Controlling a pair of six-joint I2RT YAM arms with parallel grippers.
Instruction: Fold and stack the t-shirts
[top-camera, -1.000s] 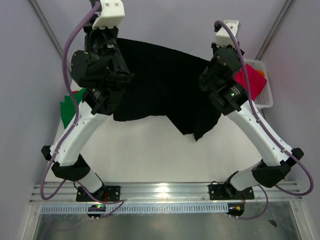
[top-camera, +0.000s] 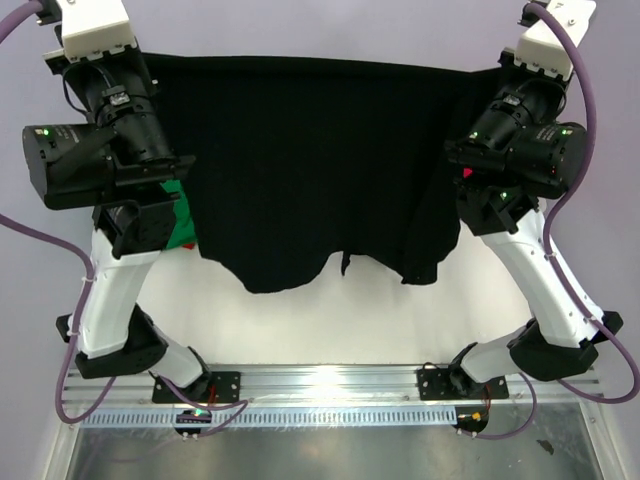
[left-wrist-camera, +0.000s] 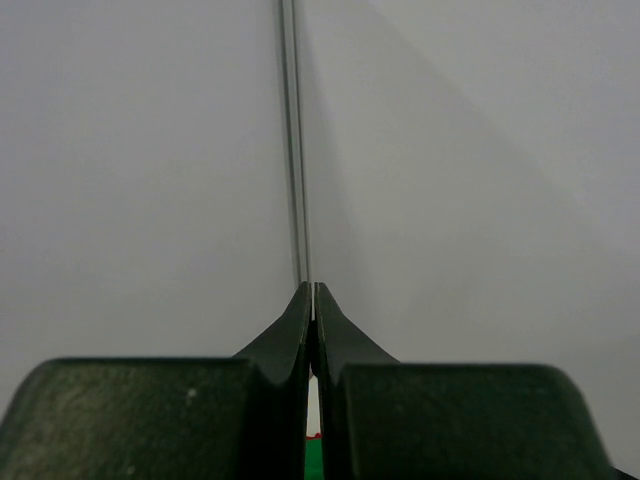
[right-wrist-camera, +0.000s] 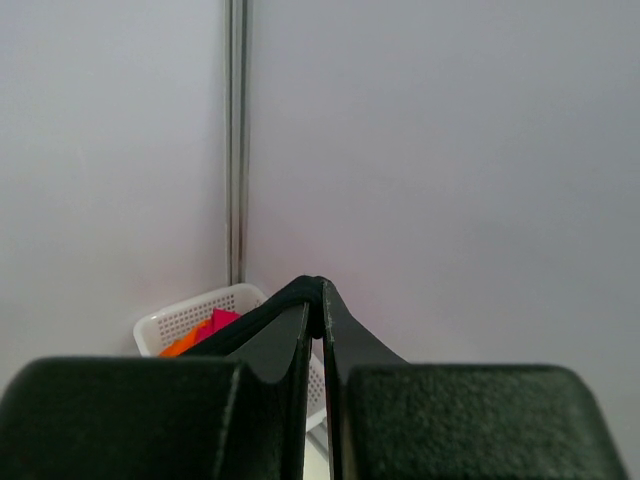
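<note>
A black t-shirt (top-camera: 300, 160) hangs spread between my two arms in the top view, its upper edge nearly straight and its lower edge uneven. My left gripper is shut at the shirt's upper left corner; its fingertips meet, and the pinched cloth hardly shows in the left wrist view. The right gripper is shut on the upper right corner, where a dark fold of the t-shirt (right-wrist-camera: 270, 318) runs from the fingertips down to the left. In the top view, the arms hide both sets of fingertips.
Green cloth (top-camera: 183, 222) lies at the left, partly behind the left arm and the shirt. A white basket with pink and orange cloth stands at the right. Pale bare table (top-camera: 300, 330) shows below the shirt, and grey walls rise close on both sides.
Both arms have moved outward, pulling the shirt wider and its upper edge straighter and higher in the top view. The right arm now covers most of the basket.
</note>
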